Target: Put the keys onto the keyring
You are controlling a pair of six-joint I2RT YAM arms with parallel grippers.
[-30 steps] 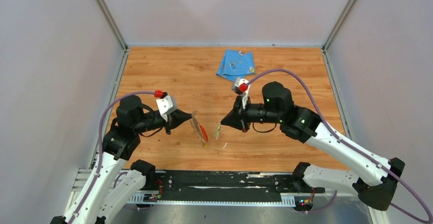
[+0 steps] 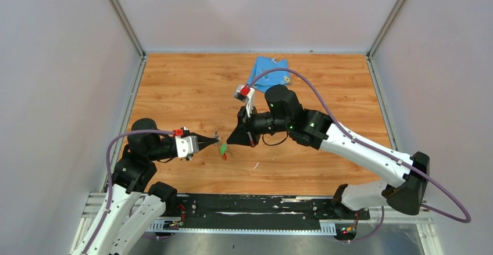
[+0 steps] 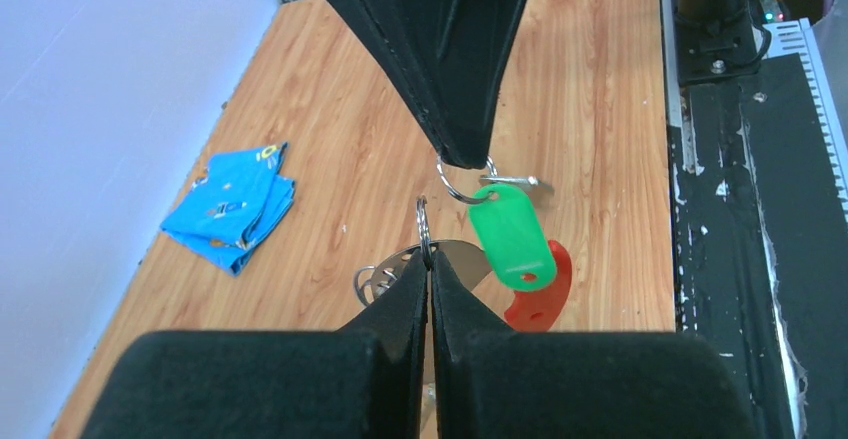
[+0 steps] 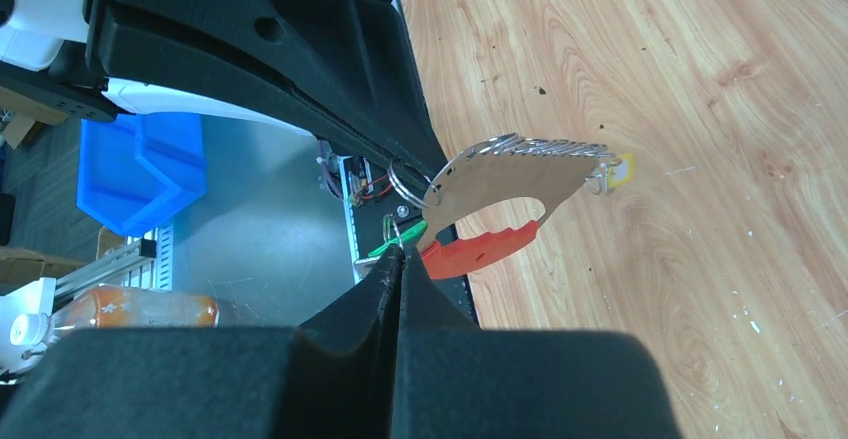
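Observation:
In the left wrist view my left gripper is shut on a thin metal ring [image 3: 423, 221]. From that ring hangs a flat metal plate [image 4: 500, 174] with a red part [image 4: 480, 252]; small rings line its edge in the right wrist view. My right gripper is shut on another ring [image 3: 450, 184], which carries a green tag [image 3: 512, 239] and a small metal key [image 3: 515, 180]. The two grippers' tips are close together, and the tag overlaps the plate in the left wrist view. Whether the rings are linked, I cannot tell.
A folded blue cloth [image 2: 269, 74] lies at the back of the wooden table [image 2: 192, 86]. Beyond the front edge, a blue bin [image 4: 140, 174] and a bottle [image 4: 140, 308] show in the right wrist view. Open table surrounds both grippers.
My right gripper has moved left with the green tag, closing the gap to the left gripper. The left gripper has shifted slightly and the hanging plate has turned.

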